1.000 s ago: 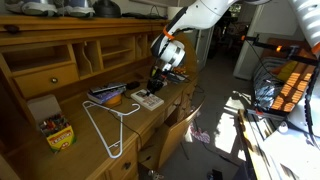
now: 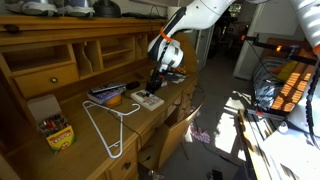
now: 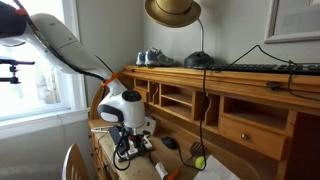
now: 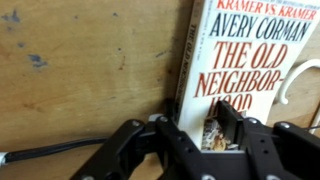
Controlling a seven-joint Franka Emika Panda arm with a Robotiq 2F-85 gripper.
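A paperback book [image 4: 245,62] with a white cover and red lettering lies face up on the wooden desk [image 4: 85,70] in the wrist view. My gripper is at its near end, with the fingers apart: one beside the spine, the other over the lower cover. Part of the cover is hidden behind the fingers, and I cannot tell whether they touch it. Exterior view 1 shows the book [image 2: 148,100] as a small pale rectangle just under the gripper [image 2: 156,82].
A white hanger [image 2: 120,127] and a box of colourful items [image 2: 56,132] lie nearer on the desk. A dark item [image 2: 104,92] sits beside the book. Cubbyholes [image 2: 80,60] rise behind. A black cable [image 4: 60,148] crosses the wood near the gripper.
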